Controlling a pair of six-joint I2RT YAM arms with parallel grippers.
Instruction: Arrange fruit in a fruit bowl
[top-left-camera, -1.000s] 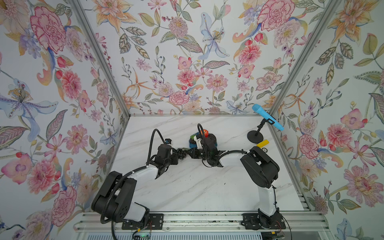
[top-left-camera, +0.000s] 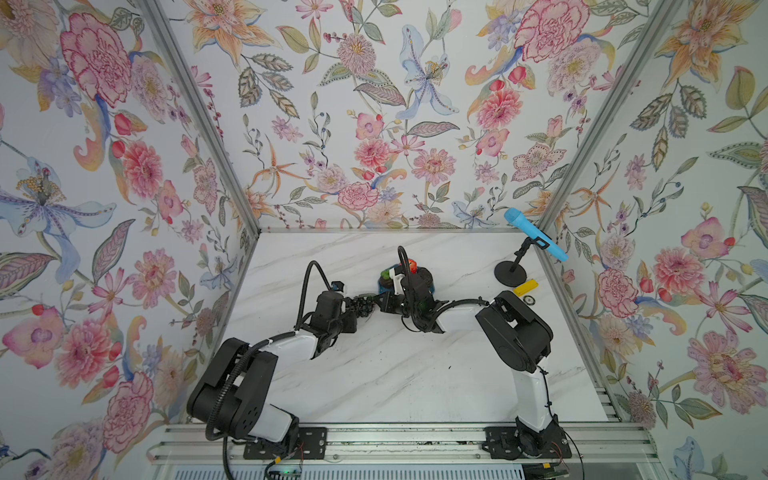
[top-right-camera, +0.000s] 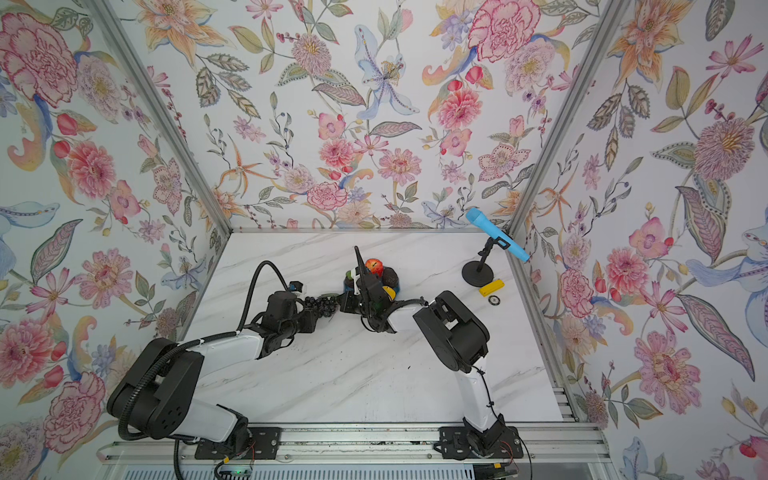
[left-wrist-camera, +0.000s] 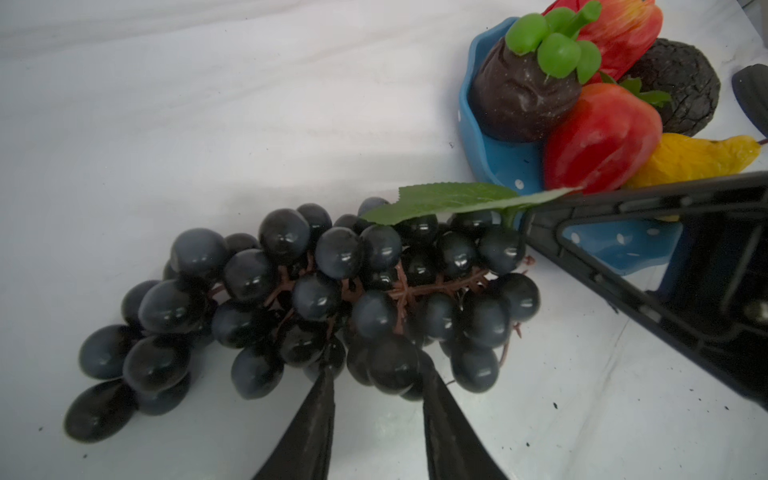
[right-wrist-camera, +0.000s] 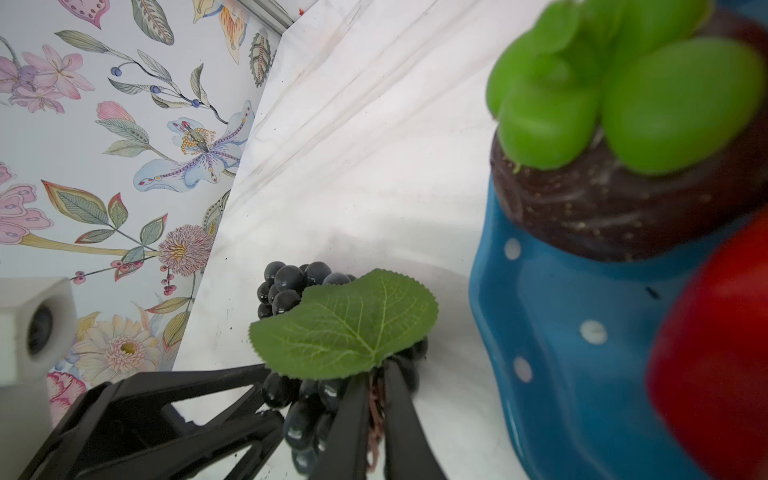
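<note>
A bunch of black grapes (left-wrist-camera: 344, 288) with a green leaf (right-wrist-camera: 348, 324) lies between my two arms, left of the fruit bowl. My right gripper is shut at its leaf end, with the thin stem showing between the fingers. In the left wrist view, the right gripper's dark tip meets the green stem just outside the bowl. My left gripper is part open and empty, its fingertips at the near side of the grapes. The blue dotted bowl (left-wrist-camera: 472, 120) holds a mangosteen (left-wrist-camera: 520, 92), red fruits (left-wrist-camera: 600, 140), a yellow fruit (left-wrist-camera: 688, 160) and a dark rough fruit (left-wrist-camera: 680, 80).
A blue microphone-shaped object (top-left-camera: 536, 234) rests on a black stand (top-left-camera: 510, 273) at the back right, with a small yellow item (top-left-camera: 525, 287) and a dark ring (top-left-camera: 529, 301) beside it. The front and back left of the table (top-left-camera: 384, 376) are clear.
My left gripper has shifted very slightly to the right and toward the front. The right arm has shifted only a little, staying at the grapes' leaf end.
</note>
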